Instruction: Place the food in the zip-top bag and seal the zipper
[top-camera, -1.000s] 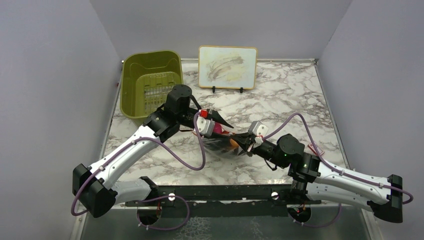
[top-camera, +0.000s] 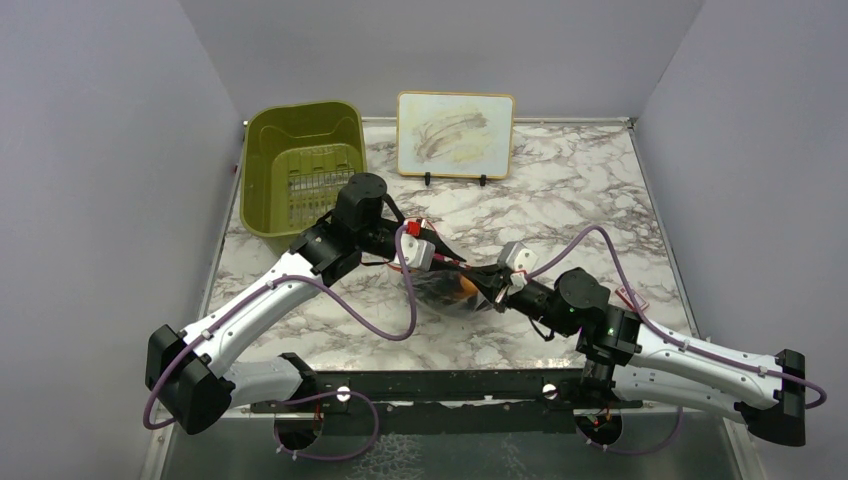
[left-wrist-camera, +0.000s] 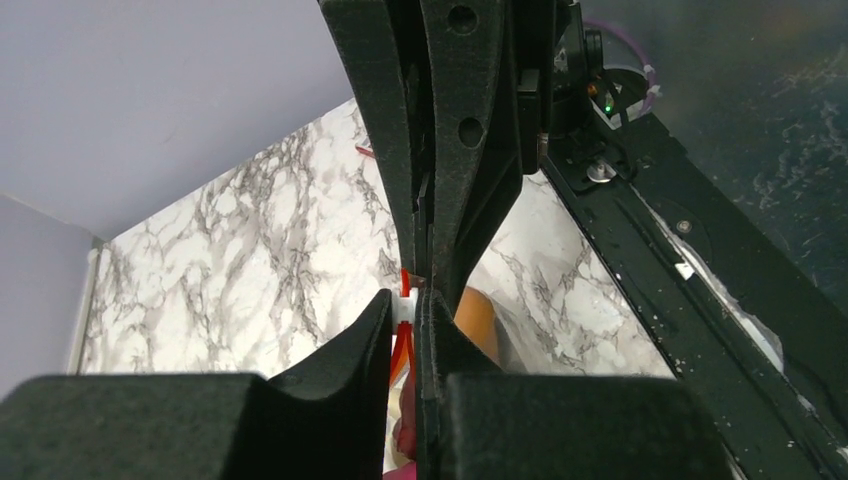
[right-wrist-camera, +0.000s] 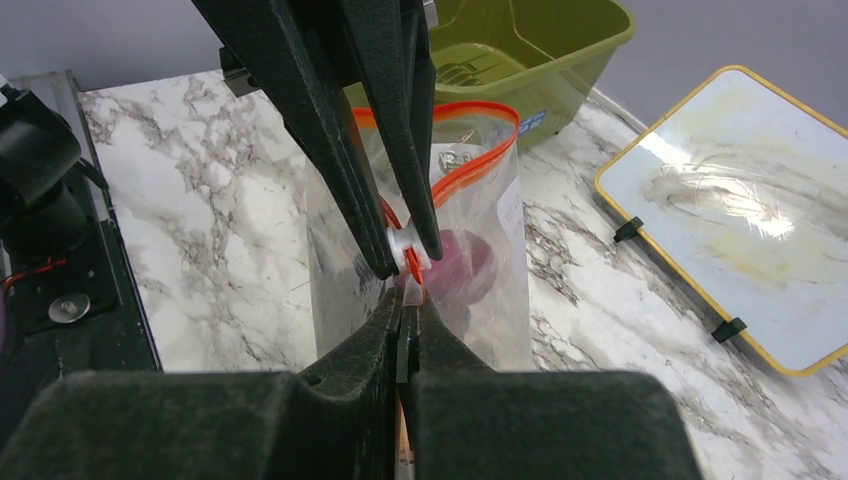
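Observation:
The clear zip bag (right-wrist-camera: 340, 285) stands upright, its orange zipper (right-wrist-camera: 495, 112) spread apart along the top. Inside it show a dark pink food item (right-wrist-camera: 468, 262) and an orange one (left-wrist-camera: 478, 318). My left gripper (top-camera: 461, 263) is shut on the white zipper slider (right-wrist-camera: 408, 248), close to one end of the zipper. Right beside it, my right gripper is shut on the bag's top corner, where the zipper strip runs down between its fingertips. From above, both arms hide most of the bag.
An olive-green basket (top-camera: 250, 185) stands at the back left. A whiteboard (top-camera: 455, 98) on small black feet is at the back. A small red-and-white item (top-camera: 632, 298) lies at the right. Bare marble table (top-camera: 570, 180) shows at the back right.
My left gripper has shifted slightly right and its fingers, apart before, have come together on the slider. The right arm looks still.

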